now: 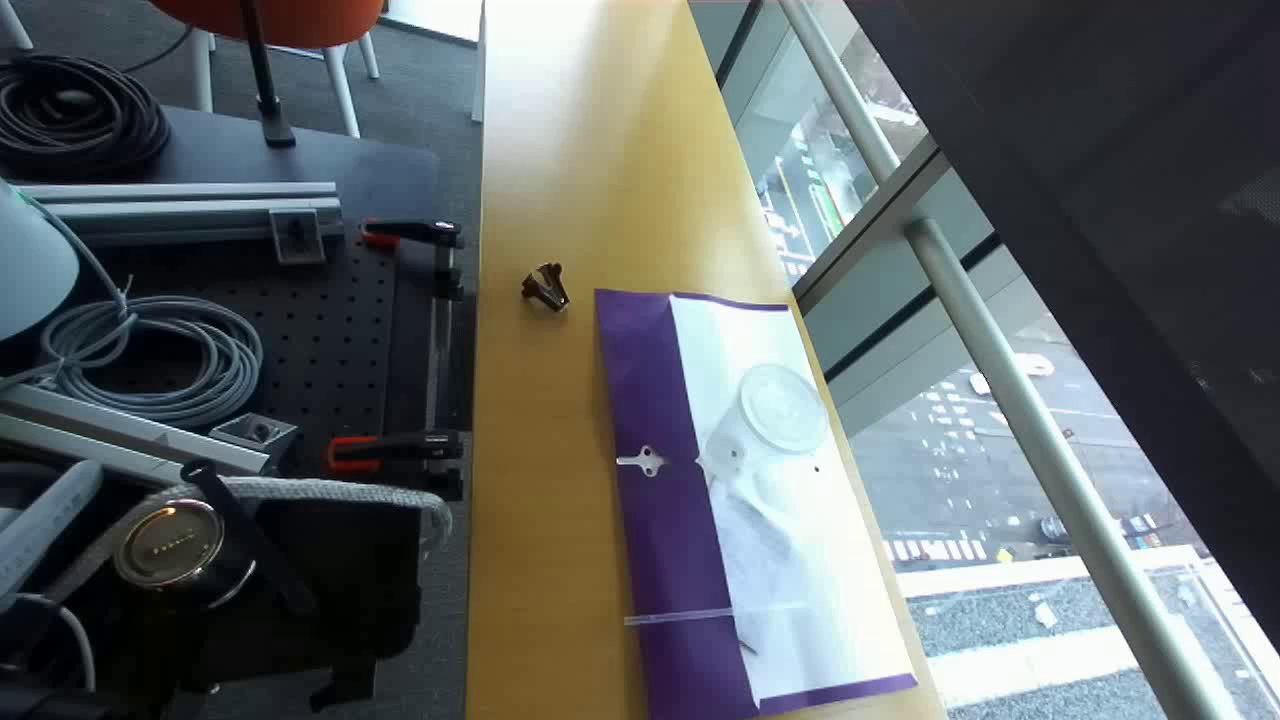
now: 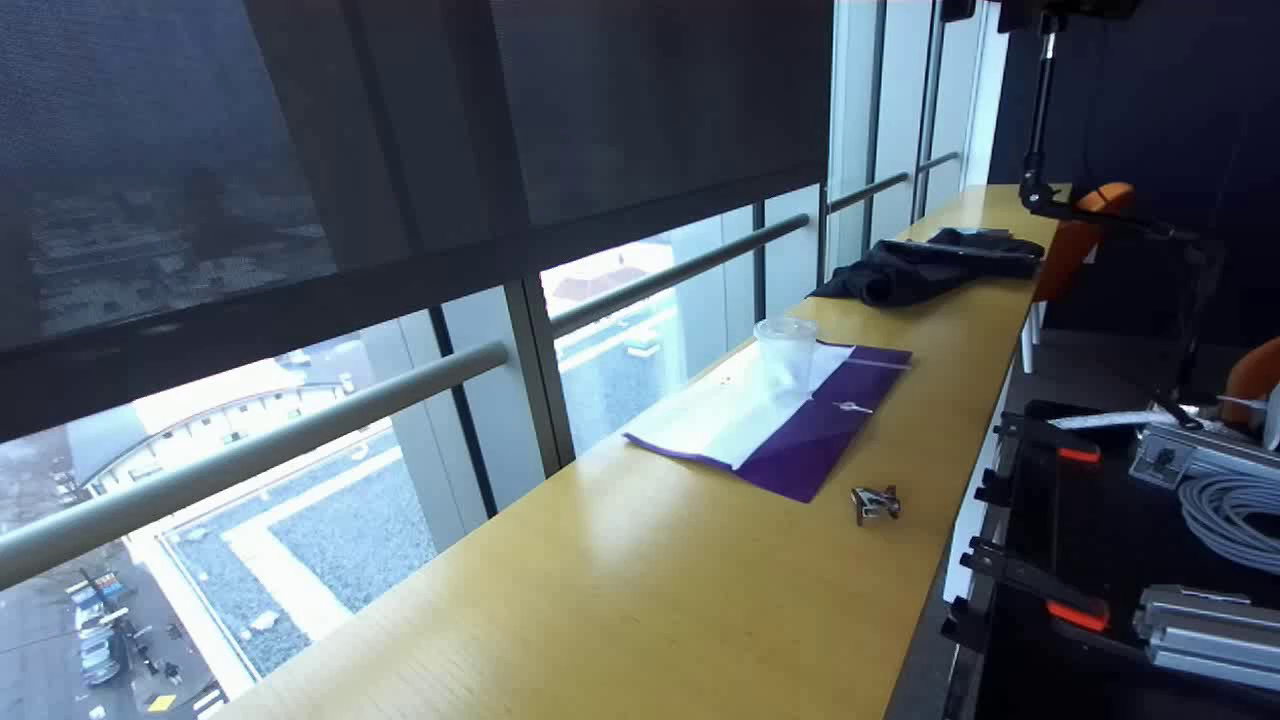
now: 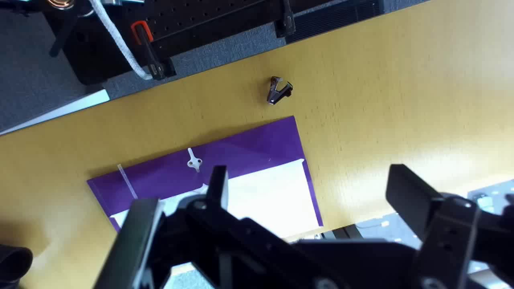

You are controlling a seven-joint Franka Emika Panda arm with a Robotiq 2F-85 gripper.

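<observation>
My gripper stands open in the wrist view, high over the table, with nothing held; exterior view 2 shows only its fingertips, at the top edge. A clear plastic cup (image 1: pixel 783 410) is upright on a purple folder with white paper (image 1: pixel 654 540). In the wrist view my gripper's dark parts hide most of the cup. On the folder's purple strip lie a small silvery key-like piece (image 3: pixel 194 161) and a thin clear strip (image 3: pixel 127 181). Apart from the folder, a dark brown staple remover (image 3: pixel 278 91) rests on bare wood near the table edge.
The long wooden table (image 2: pixel 672 600) has free room beside the staple remover. Windows with a rail (image 1: pixel 1002 348) run along one side. Opposite is a black bench with clamps (image 1: pixel 408 450) and coiled cable (image 1: pixel 180 360). Dark cloth (image 2: pixel 924 266) lies farther along the table.
</observation>
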